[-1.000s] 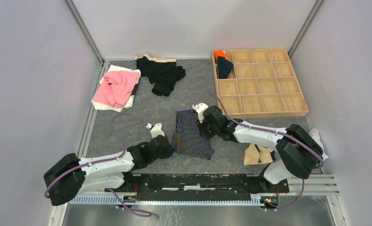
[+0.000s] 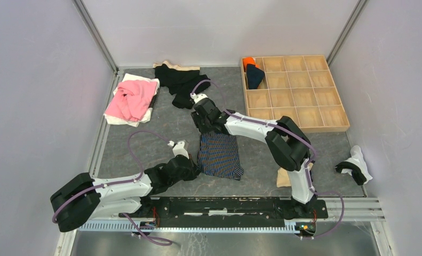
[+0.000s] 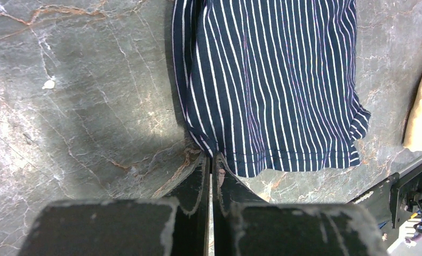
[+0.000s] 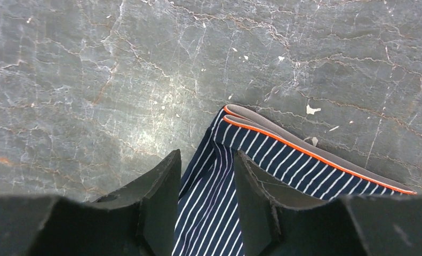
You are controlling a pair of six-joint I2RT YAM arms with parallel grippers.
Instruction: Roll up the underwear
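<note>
Dark navy underwear with white stripes [image 2: 219, 156] lies on the grey table between my two arms, its left side folded inward. In the left wrist view my left gripper is shut on the near left corner of the underwear [image 3: 283, 90]. The right wrist view shows the orange-edged waistband [image 4: 304, 151] at the far end, partly doubled at its corner. Over that corner stands my right gripper, its fingers apart with striped cloth showing below and between them. From the top, the right gripper [image 2: 198, 122] hides the waistband's left end.
A wooden compartment box [image 2: 296, 94] stands back right, with orange and dark items in its corner. Black clothing [image 2: 179, 82] and a pink and white pile [image 2: 131, 100] lie at back left. Beige cloth [image 2: 284, 177] and a white-black bundle [image 2: 356, 165] lie right.
My right arm has swung left and toward the back, from the underwear's right side to the waistband's left corner. The left gripper has barely moved, shifting slightly right with its corner.
</note>
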